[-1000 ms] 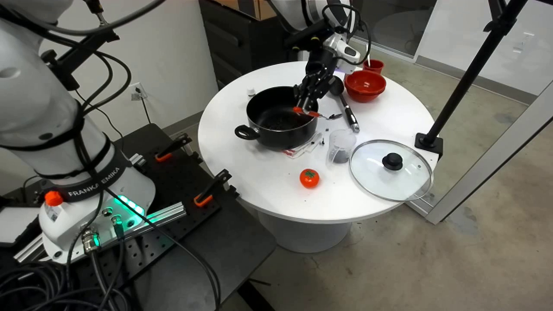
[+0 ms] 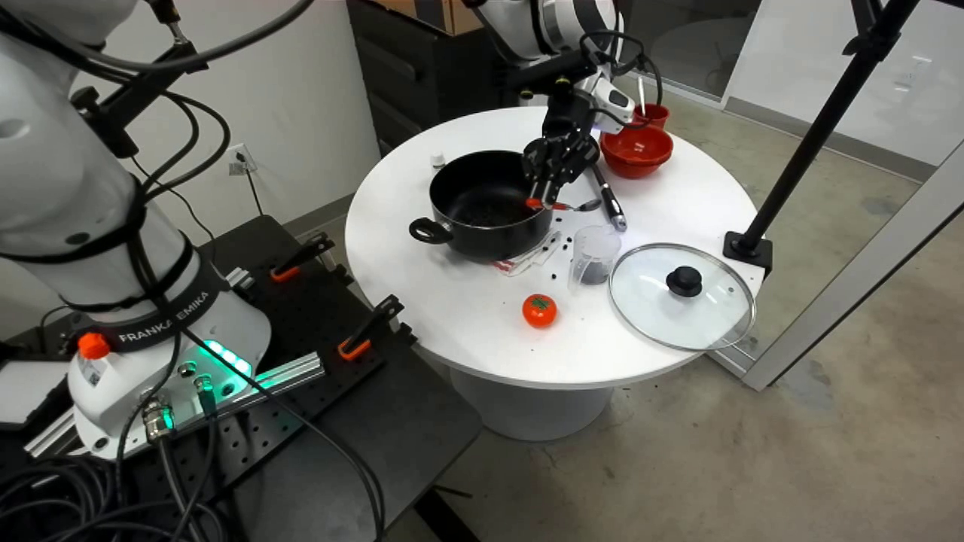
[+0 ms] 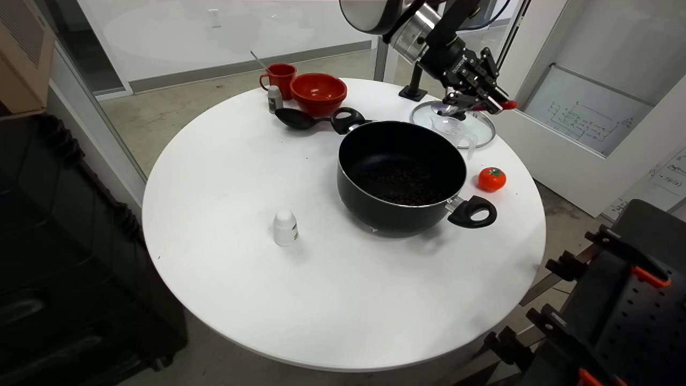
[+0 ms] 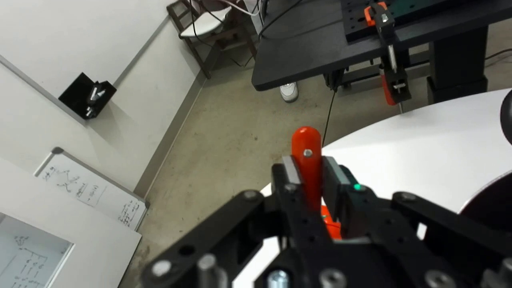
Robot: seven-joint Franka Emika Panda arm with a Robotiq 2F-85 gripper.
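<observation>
My gripper [image 2: 544, 191] is shut on the red handle of a spoon, seen end-on as a red handle [image 4: 307, 168] between the fingers in the wrist view. In exterior view 1 the spoon's metal bowl [image 2: 589, 206] points right, above the table. A clear cup [image 2: 593, 256] with dark contents stands below and right of it. The black pot [image 3: 402, 212] holds many small dark pieces on its bottom. A few dark bits lie on the table between pot and cup. What the spoon's bowl holds is too small to tell.
A glass lid [image 2: 684, 312] lies right of the cup, a tomato [image 2: 539, 311] in front. Red bowls [image 3: 318, 90], a red mug [image 3: 281, 78] and a black ladle [image 3: 297, 118] sit across the table. One white shaker [image 3: 284, 228] stands on otherwise clear tabletop.
My gripper and the spoon have shifted slightly right and lower in exterior view 1, and the spoon's tilt has changed. More dark bits now show on the table between pot and cup.
</observation>
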